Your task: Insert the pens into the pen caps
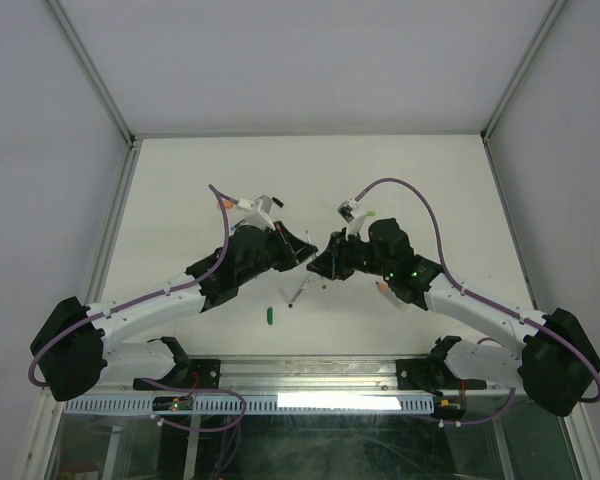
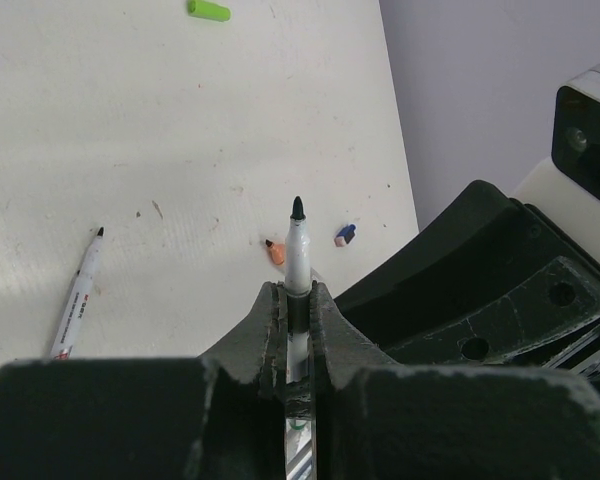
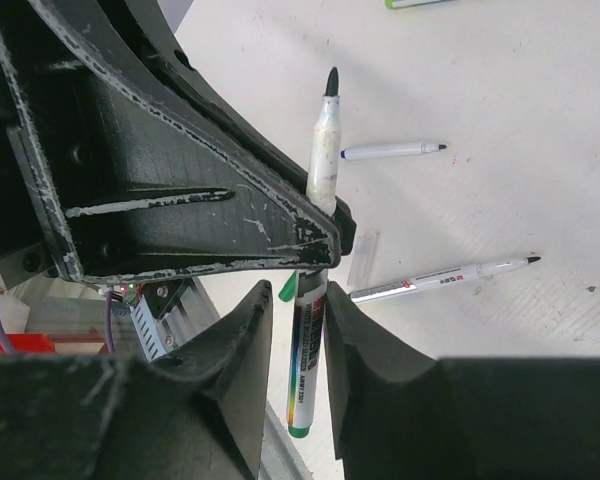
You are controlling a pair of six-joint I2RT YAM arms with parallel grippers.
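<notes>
My left gripper is shut on a white marker pen [image 2: 297,250], held nearly upright with its dark, uncapped tip up. Below the left fingers, the pen's printed barrel [image 3: 308,330] runs down to a green end. My right gripper stands open, its two fingers on either side of that barrel. Both grippers meet over the middle of the table in the top view. Loose caps lie around: a green cap [image 1: 270,316] near the front, an orange cap [image 1: 225,204] at the back left and a light green cap [image 2: 209,10].
Uncapped pens lie flat on the white table, one [image 3: 393,150] with a blue end and another [image 3: 445,280] closer to the grippers. A small blue cap [image 2: 346,235] sits by the orange one. The table's back area is otherwise clear.
</notes>
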